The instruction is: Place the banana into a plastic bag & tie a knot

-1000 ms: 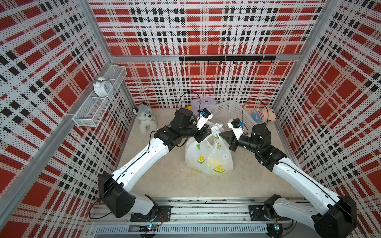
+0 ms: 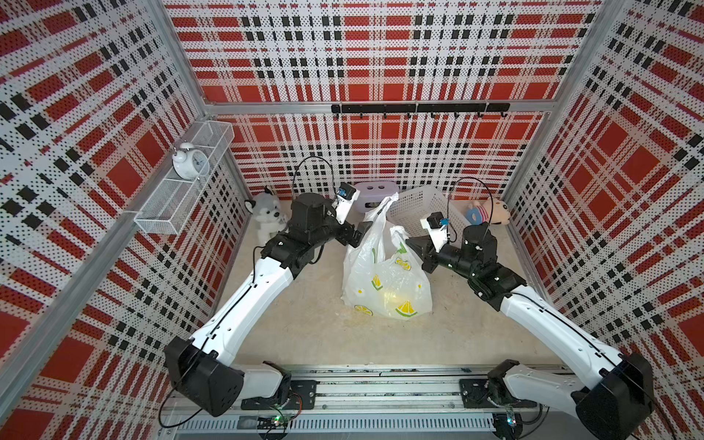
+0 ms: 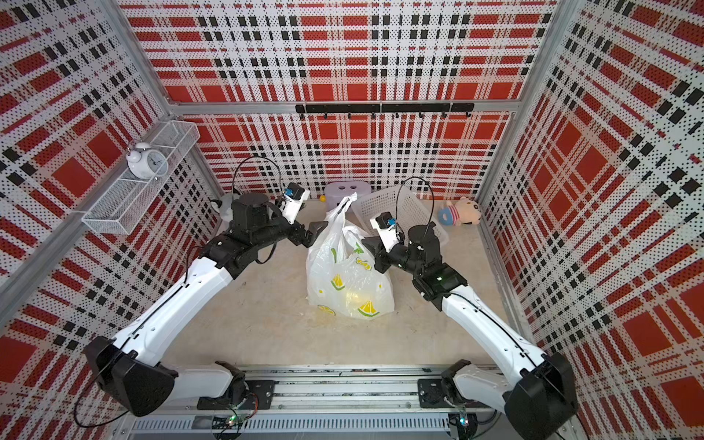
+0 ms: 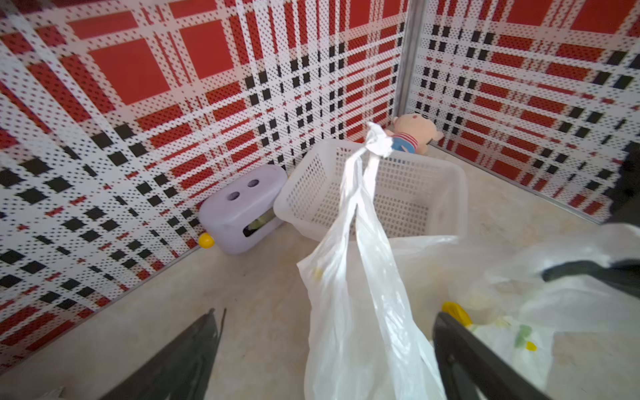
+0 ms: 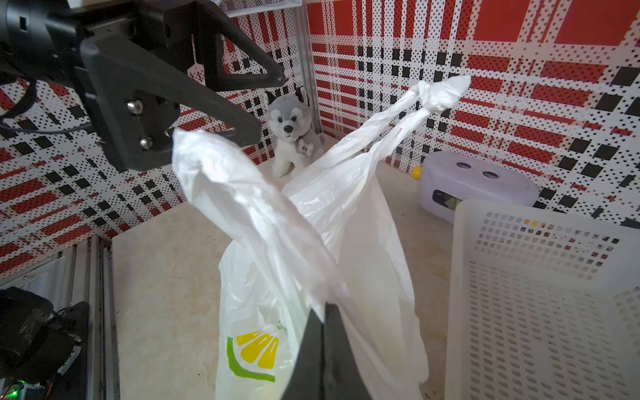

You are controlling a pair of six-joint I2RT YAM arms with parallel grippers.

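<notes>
The white plastic bag (image 2: 388, 282) with lemon prints stands upright mid-table. One strap (image 4: 360, 193) rises free to a bunched tip. My left gripper is open left of the bag, nothing gripped between its fingers. My right gripper is shut on a fold of the bag near its right strap (image 5: 233, 180), whose tip sticks up loose. In the left wrist view, a dark finger (image 4: 590, 270) of the right gripper lies against that fold. A faint yellow patch shows through the bag; I cannot tell whether it is the banana.
Behind the bag are a white basket (image 5: 546, 320) and a lilac box (image 5: 476, 183). A grey plush dog (image 2: 267, 212) sits at back left, another plush toy (image 3: 460, 212) at back right. The front table is clear.
My left gripper has drawn back left and away from the bag's top. The left strap now stands up tall and free. My right arm has stayed nearly still.
</notes>
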